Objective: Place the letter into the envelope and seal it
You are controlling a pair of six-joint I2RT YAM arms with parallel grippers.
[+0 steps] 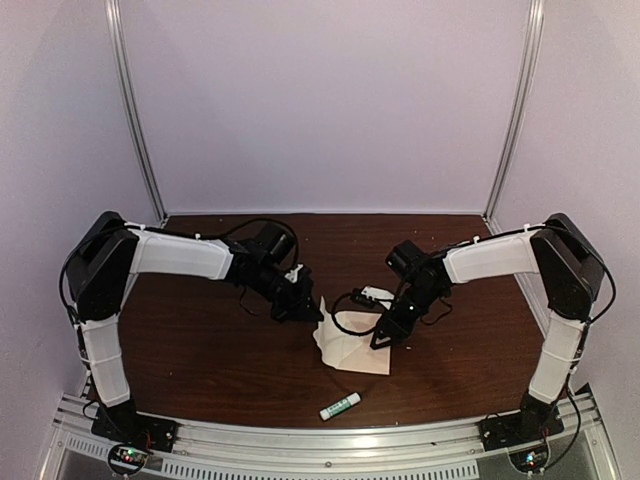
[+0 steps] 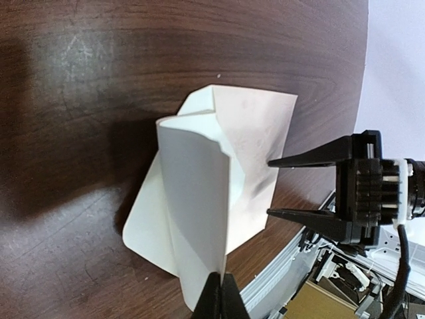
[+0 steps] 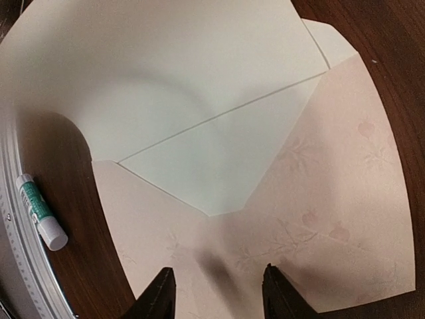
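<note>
The pink envelope (image 3: 352, 166) lies mid-table with white paper (image 2: 192, 193) at its left, curled upward, in the top and left wrist views. My left gripper is shut on the edge of this white paper. Whether it is the letter or a flap is hard to tell. My right gripper stands open over the envelope's right part, with its fingertips low on or just above the pink surface. A glue stick (image 1: 340, 405) lies apart from the envelope, near the table's front edge.
The brown table (image 1: 210, 350) is clear to the left, behind and to the right. A metal rail (image 1: 280, 432) runs along the front edge, and pale walls enclose the back and sides.
</note>
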